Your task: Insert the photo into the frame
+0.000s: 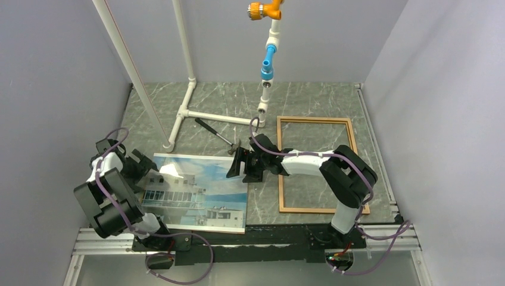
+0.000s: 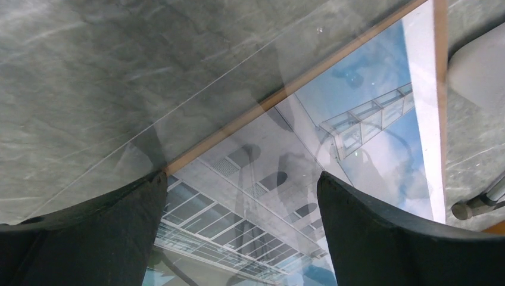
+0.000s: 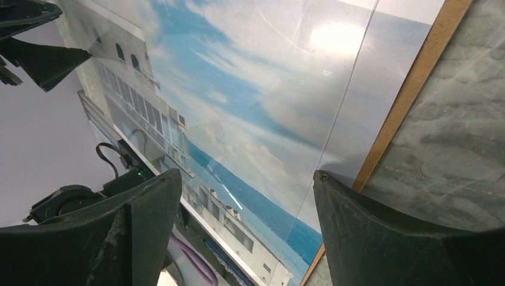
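The photo (image 1: 202, 193), a picture of a white building under blue sky, lies flat at the table's left front. A clear sheet (image 2: 196, 104) over it overhangs its left edge. To the right rests the empty wooden frame (image 1: 321, 210). My left gripper (image 1: 146, 176) is open at the photo's left edge; in the left wrist view its fingers (image 2: 89, 220) stand wide apart above that edge. Over the photo's right edge, my right gripper (image 1: 239, 176) has its fingers (image 3: 363, 220) apart, with nothing clasped between them. Whether either gripper touches the sheet, I cannot tell.
A hammer (image 1: 212, 132) lies behind the photo. White pipes (image 1: 220, 117) stand at the back, one carrying a blue valve (image 1: 267, 62). My right forearm (image 1: 306, 164) passes over the frame. Bare table shows between photo and frame.
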